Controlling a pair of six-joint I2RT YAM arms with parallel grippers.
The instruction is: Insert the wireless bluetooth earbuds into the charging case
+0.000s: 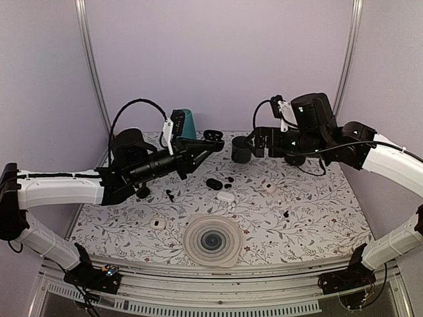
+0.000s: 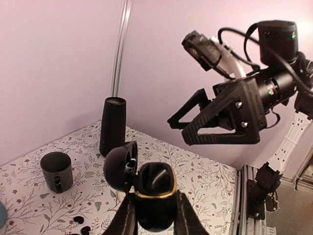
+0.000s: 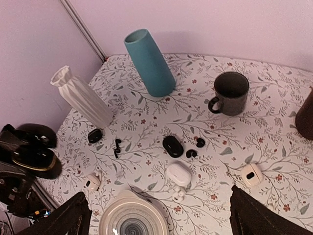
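Note:
A glossy black charging case [image 2: 155,183] with a gold band stands with its lid [image 2: 119,166] swung up. My left gripper is shut on its lower part, holding it above the table. From the left wrist view, the dark inside of the case can be made out. Right of it and apart, my right gripper [image 1: 258,141] hangs open with nothing visible between its fingers. On the table lie two small black earbuds [image 3: 200,142] beside a closed black case [image 3: 172,146]. Two further dark earbuds [image 3: 117,148] lie farther left.
A white case [image 3: 179,174] with white earbuds [image 3: 179,193] lies mid-table, behind a round grey-ringed plate [image 1: 198,254]. At the back stand a teal vase [image 3: 150,63], a white vase [image 3: 84,98] and a dark mug [image 3: 232,93]. The front right is mostly clear.

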